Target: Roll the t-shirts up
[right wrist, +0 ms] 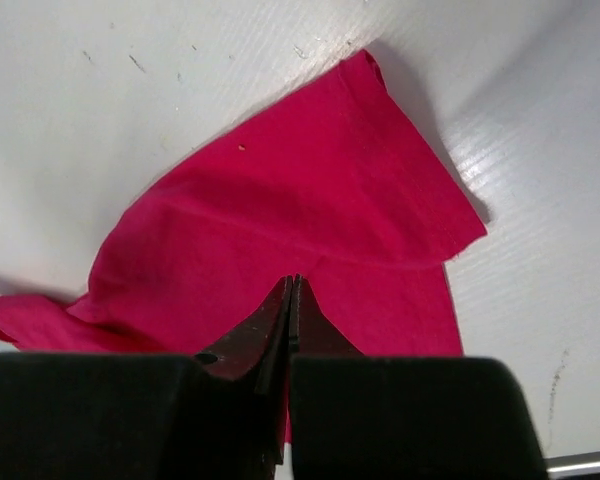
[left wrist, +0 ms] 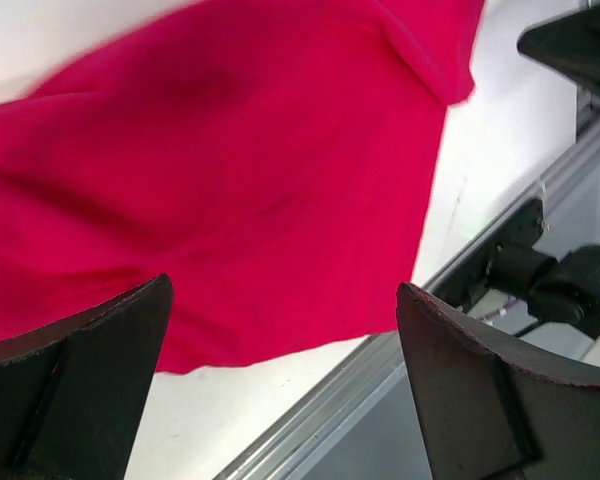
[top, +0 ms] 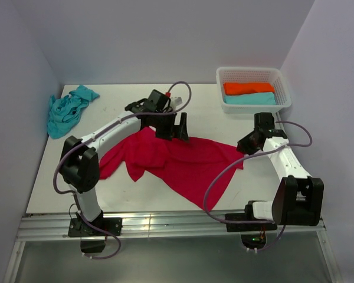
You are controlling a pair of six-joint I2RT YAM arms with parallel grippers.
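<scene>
A red t-shirt [top: 197, 171] lies spread and wrinkled across the middle of the white table. Over its upper middle, my left gripper [top: 181, 127] stands open; in the left wrist view its fingers [left wrist: 100, 370] are wide apart with red cloth and bare table below them. My right gripper is shut, nothing between its fingers, above the shirt's right end. In the right wrist view, that end of the red cloth [right wrist: 380, 170] lies nearly flat with its edge folded over. A teal t-shirt [top: 69, 110] sits crumpled at the far left of the table.
A white basket [top: 222, 94] at the back right holds an orange cloth [top: 248, 88] and a folded teal cloth [top: 251, 99]. Bare table [top: 115, 94] shows behind the red shirt. Metal rails [top: 171, 221] run along the front edge.
</scene>
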